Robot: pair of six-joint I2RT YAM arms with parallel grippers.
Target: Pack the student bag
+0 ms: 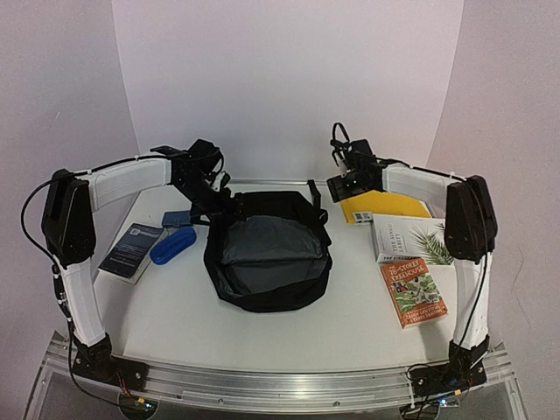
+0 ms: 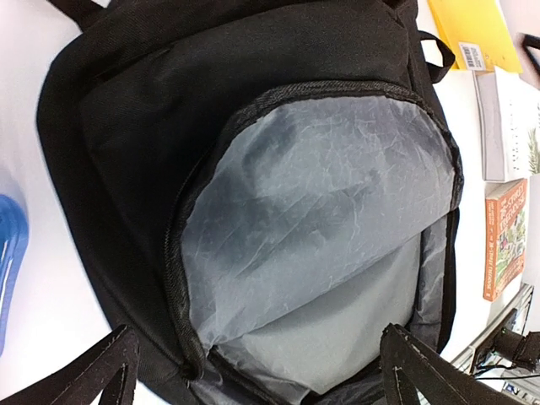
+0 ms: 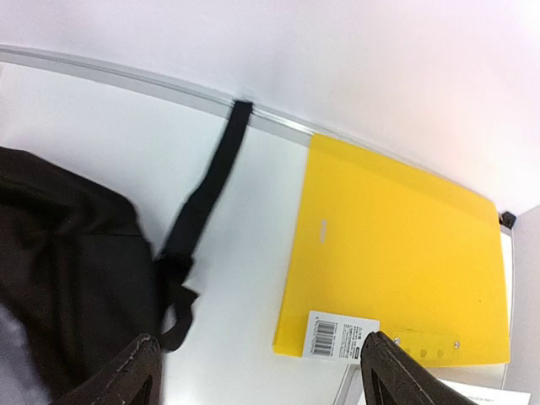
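The black backpack (image 1: 273, 300) lies in the middle of the table, its grey lining (image 2: 312, 194) exposed through the unzipped opening. Over the bag's upper left edge is my left gripper, open, its fingers wide apart and nothing held. My right gripper is open and empty too, above the table between the bag's strap (image 3: 211, 186) and the yellow folder (image 3: 396, 253). Right of the bag lie a white book (image 1: 395, 236) and an orange Treehouse book (image 1: 414, 293). On its left are a blue case (image 1: 173, 246), a dark book (image 1: 133, 252) and a small dark blue item (image 1: 176, 219).
The bare table (image 1: 236, 341) in front of the bag is free. A back wall (image 1: 289, 105) closes off the far edge, close behind the folder and strap. A metal rail (image 1: 271, 376) runs along the front.
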